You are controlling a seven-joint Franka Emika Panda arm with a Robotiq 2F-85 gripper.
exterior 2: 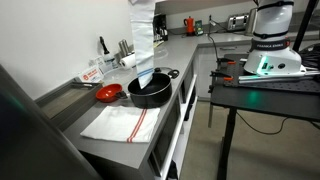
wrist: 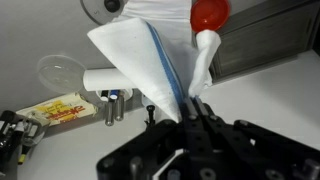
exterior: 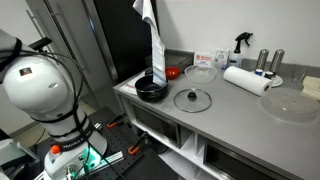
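A long white towel (exterior: 155,35) with a blue stripe hangs down from above. Its lower end meets the opening of the black pot (exterior: 152,91) in both exterior views; whether it touches the pot is hard to tell. In the wrist view my gripper is shut on the upper part of the towel (wrist: 140,48), which drops away toward the counter. The exterior views do not include the gripper; it is above their top edges. The pot stands at the counter's left end in exterior view 1.
A white cloth with red stripes (exterior 2: 122,122) lies beside the pot. Close by are a red bowl (exterior: 172,73) and a glass lid (exterior: 192,100). Farther right lie a paper roll (exterior: 246,80) and a clear round lid (exterior: 290,104). The counter's front middle is clear.
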